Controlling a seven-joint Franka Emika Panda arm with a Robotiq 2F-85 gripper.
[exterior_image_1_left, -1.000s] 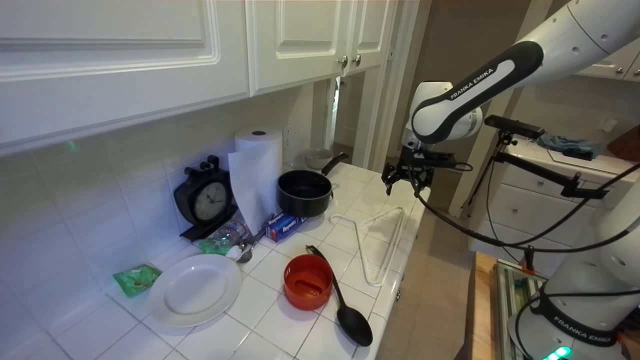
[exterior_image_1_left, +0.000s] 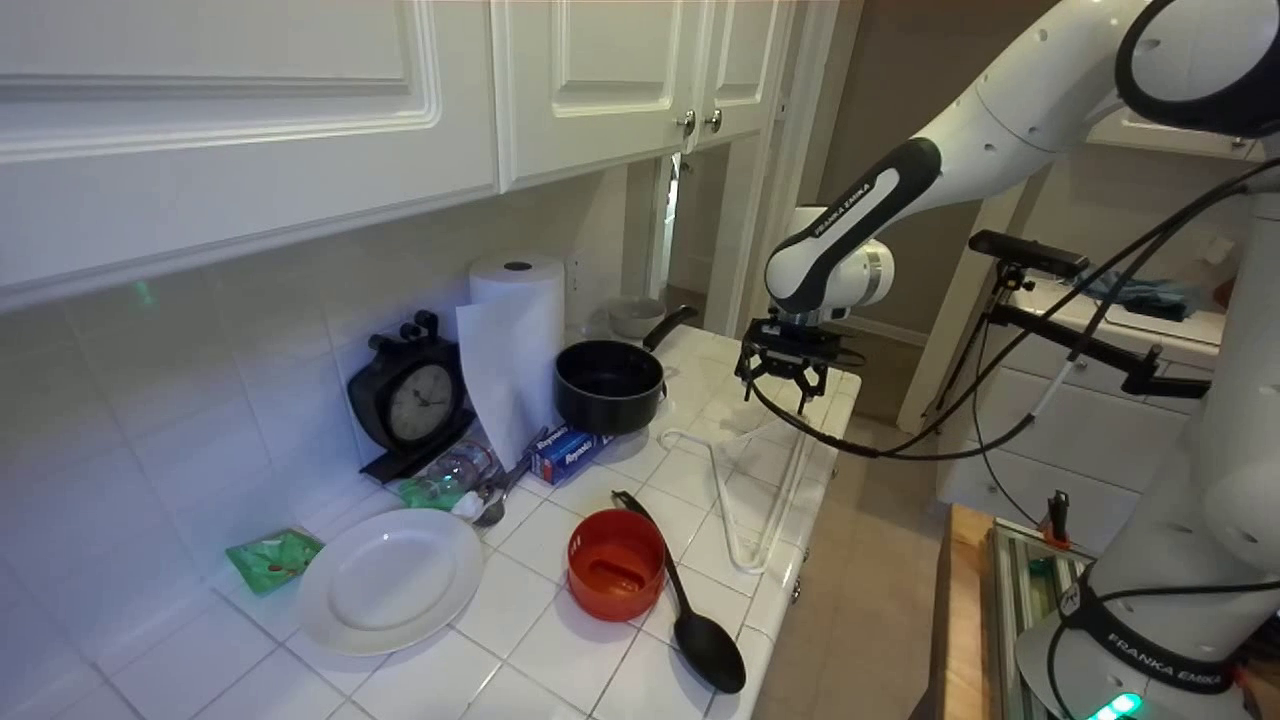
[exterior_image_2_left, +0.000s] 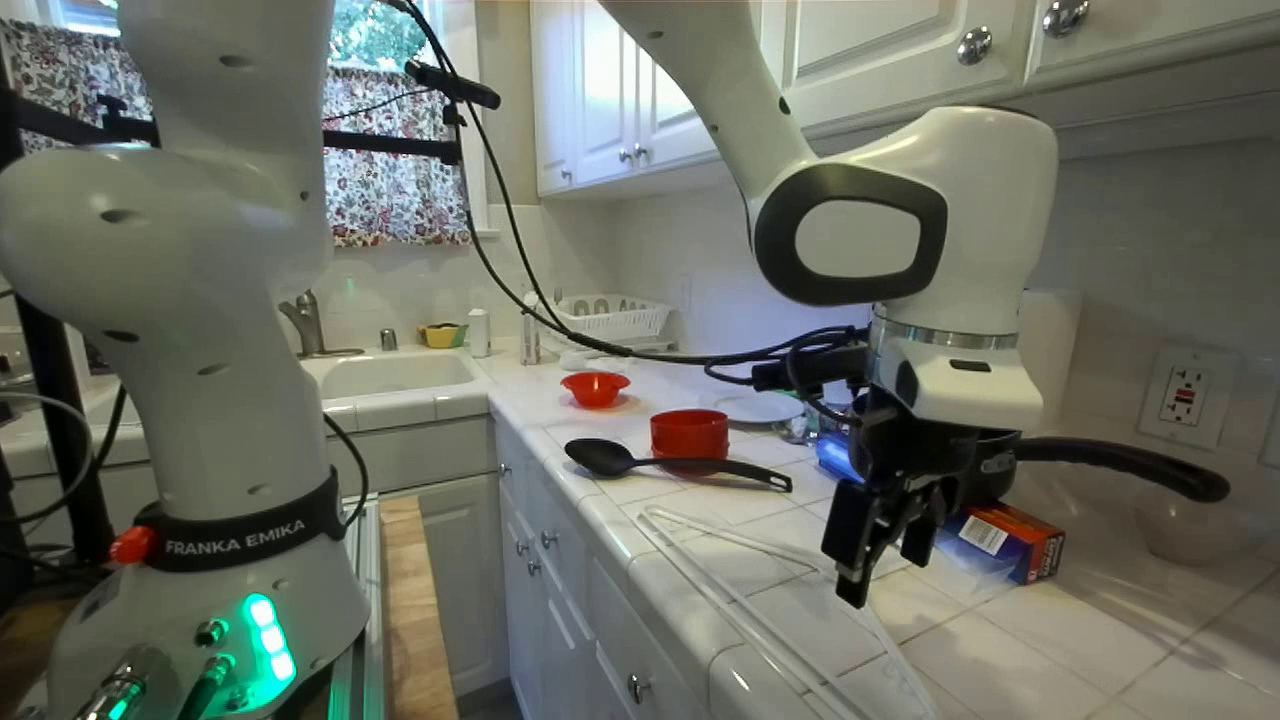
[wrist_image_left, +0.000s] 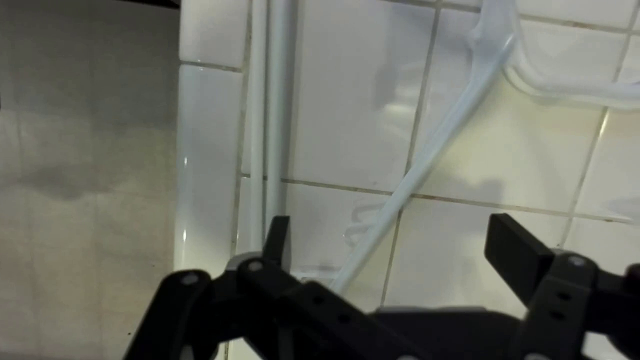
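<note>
A white plastic hanger (exterior_image_1_left: 721, 494) lies flat on the tiled counter, along the edge by the floor. Above its far end my gripper (exterior_image_1_left: 780, 394) hangs open and empty, apart from the hanger. From the other side, the gripper (exterior_image_2_left: 882, 574) shows over the counter in front of the black pot. In the wrist view the fingers (wrist_image_left: 510, 255) stand wide apart. One slanting bar of the hanger (wrist_image_left: 420, 168) runs down between them, and its long double bar passes by the left finger. The hanger's lower end is hidden behind the gripper.
A red bowl (exterior_image_1_left: 615, 564) and a black spoon (exterior_image_1_left: 708, 648) sit nearer the front, with a white plate (exterior_image_1_left: 390, 582) to their left. The black pot (exterior_image_1_left: 609, 386), a foil box (exterior_image_1_left: 569, 454) and a paper towel roll (exterior_image_1_left: 518, 348) stand toward the wall. Beyond the counter edge the floor drops away.
My arm has swung left in exterior view 1, from beyond the counter's corner to over the hanger's far end. Objects on the counter have not moved.
</note>
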